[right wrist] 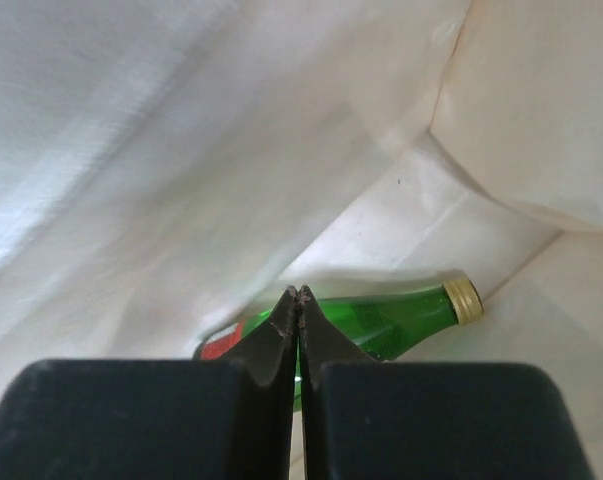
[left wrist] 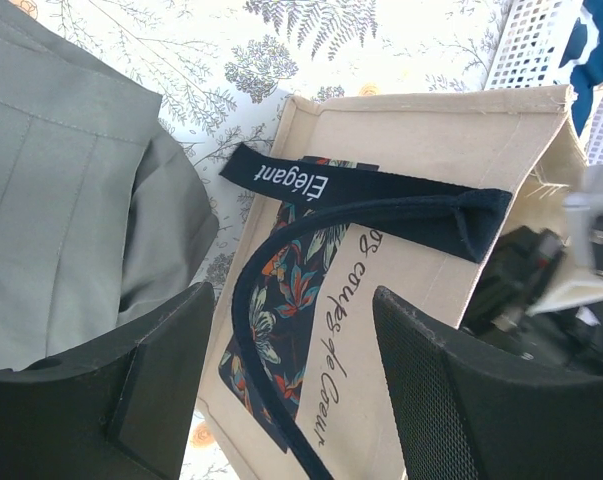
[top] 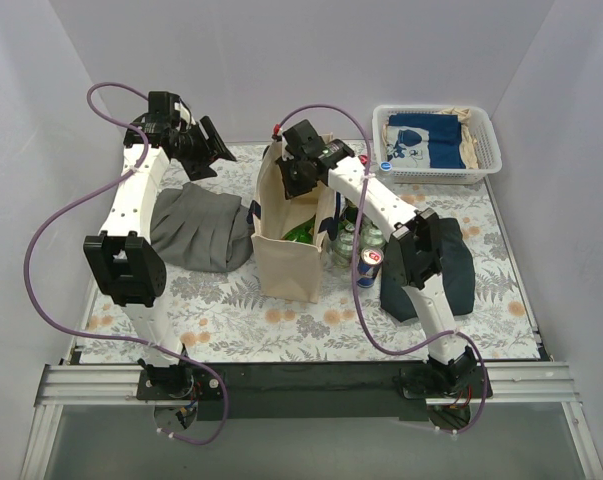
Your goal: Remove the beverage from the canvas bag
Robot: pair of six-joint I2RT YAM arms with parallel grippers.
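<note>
A cream canvas bag [top: 287, 270] stands open in the middle of the table. On its floor lies a green bottle [right wrist: 391, 322] with a gold cap, also partly visible in the top view. My right gripper [top: 299, 185] is over the bag's mouth; in the right wrist view its fingertips [right wrist: 279, 325] are shut together above the bottle, nothing seen between them. My left gripper [top: 217, 145] is up at the back left, fingers open and empty; in the left wrist view they hang over the bag's printed side.
A grey cloth [top: 196, 245] lies left, a dark cloth [top: 441, 290] right. Bottles and a can [top: 369, 272] stand right of the bag, a white basket [top: 481, 170] with cloths at the back right. The front strip of table is mostly clear.
</note>
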